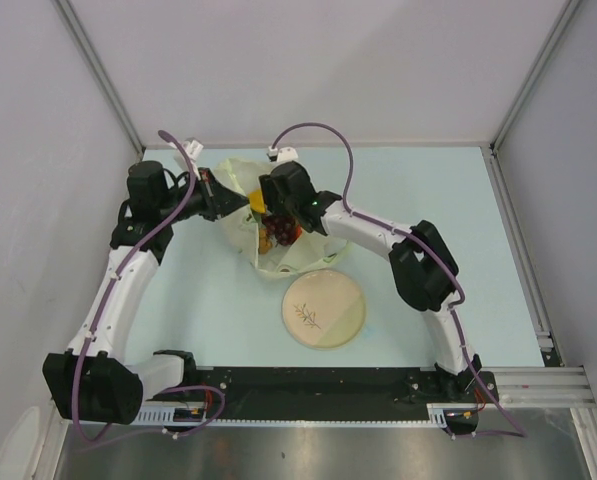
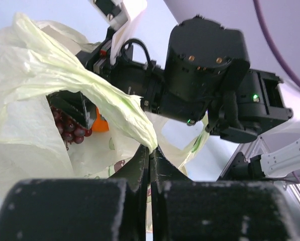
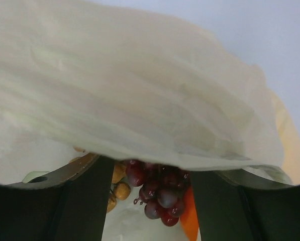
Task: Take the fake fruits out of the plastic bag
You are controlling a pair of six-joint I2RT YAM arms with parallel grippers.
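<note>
A pale plastic bag (image 1: 298, 258) lies open at the top centre, holding dark red grapes (image 3: 162, 193), brown round fruits (image 3: 120, 190), an orange fruit (image 3: 189, 213) and a yellow one (image 1: 258, 201). My left gripper is shut at the bag's raised left edge, pinching the thin plastic between its fingertips. My right gripper is open, down inside the bag over the grapes, with a fold of plastic across the upper part of its wrist view.
A round wooden plate (image 1: 323, 307) lies empty in front of the bag. The table is clear to the right and at the front left. Both arms crowd the back centre.
</note>
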